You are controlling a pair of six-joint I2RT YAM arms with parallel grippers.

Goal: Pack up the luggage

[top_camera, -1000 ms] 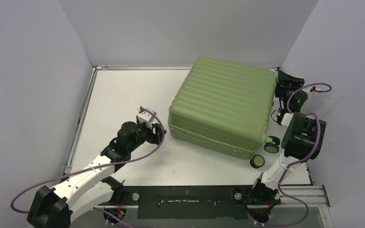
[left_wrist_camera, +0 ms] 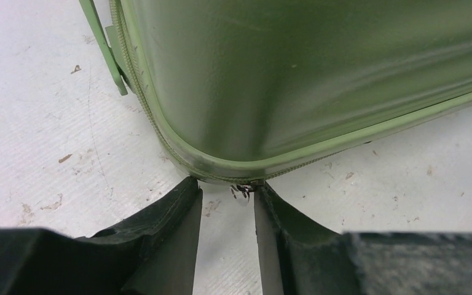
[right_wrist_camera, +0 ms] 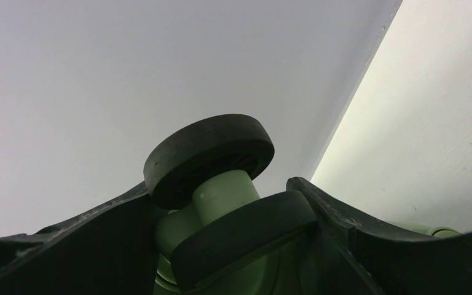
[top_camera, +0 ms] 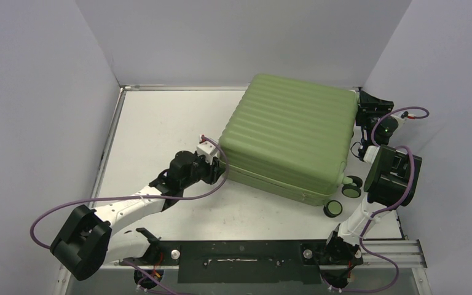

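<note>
A closed green suitcase (top_camera: 289, 138) lies flat on the white table, turned at an angle, with its wheels toward the front right. At its near left corner is my left gripper (top_camera: 216, 172). In the left wrist view a small zipper pull (left_wrist_camera: 241, 193) hangs from the corner seam, between the fingertips of my part-open left gripper. Whether both fingers touch it I cannot tell. By the suitcase's far right corner stands my right gripper (top_camera: 359, 101). In the right wrist view a double caster wheel (right_wrist_camera: 246, 243) sits between the fingers of my part-open right gripper.
Grey walls (top_camera: 239, 43) enclose the table (top_camera: 153, 129) at the back and sides; my right arm is close to the right wall. Bare table lies left of the suitcase. Other caster wheels (top_camera: 332, 209) stick out at its front right corner.
My left gripper has moved right and slightly up in the top view, from a small gap away to the suitcase's near left corner. The suitcase and right arm look unchanged.
</note>
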